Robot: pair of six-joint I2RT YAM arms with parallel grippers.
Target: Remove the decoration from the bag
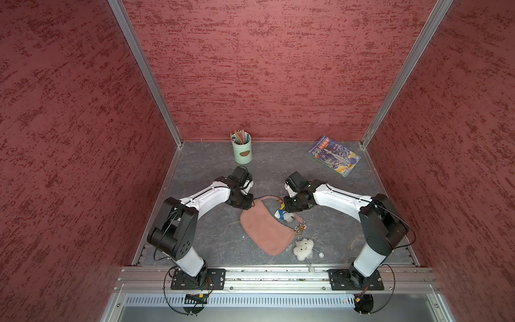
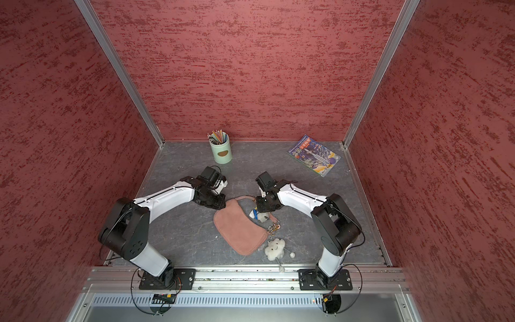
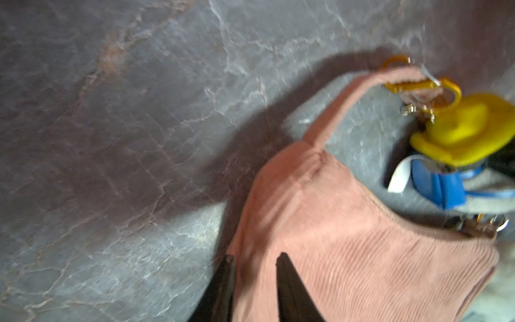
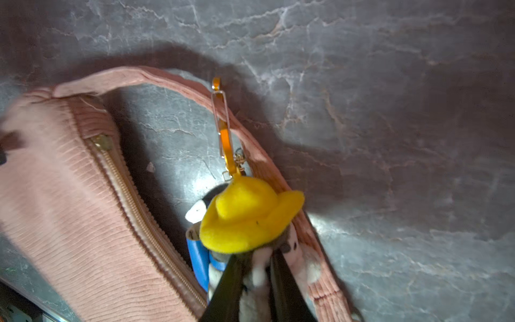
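The pink corduroy bag (image 1: 265,228) lies flat on the table, its strap (image 4: 144,75) curving toward the far right. A plush charm with a yellow hat (image 4: 249,214) and blue pack (image 3: 442,185) hangs by an orange clip (image 4: 226,142) on the strap. My left gripper is at the bag's left edge, fingers a little apart with pink fabric showing between them. My right gripper has its fingers on either side of the plush body, just under the hat. Whether either one presses on what lies between cannot be told.
A white cloud-shaped plush (image 1: 303,249) with dangling pompoms lies near the front edge by the bag's right end. Far behind stand a green cup of pencils (image 1: 242,153) and a magazine (image 1: 333,155). Bare table separates them from the arms.
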